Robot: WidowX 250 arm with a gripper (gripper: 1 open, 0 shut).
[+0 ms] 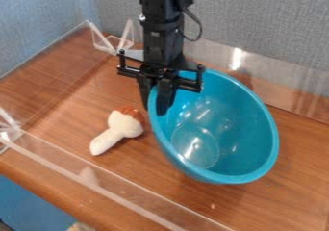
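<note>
My black gripper [164,86] is at the back-left rim of a large teal bowl [238,137], apparently shut on that rim, which is raised and tilted. Left of the bowl a white toy [113,137] with a reddish-orange top lies on the wooden table [77,100].
A grey wall stands at the back and a light blue panel at the left. Clear plastic barriers run along the back and front-left edges of the table. Bare wood shows at the left and at the lower right.
</note>
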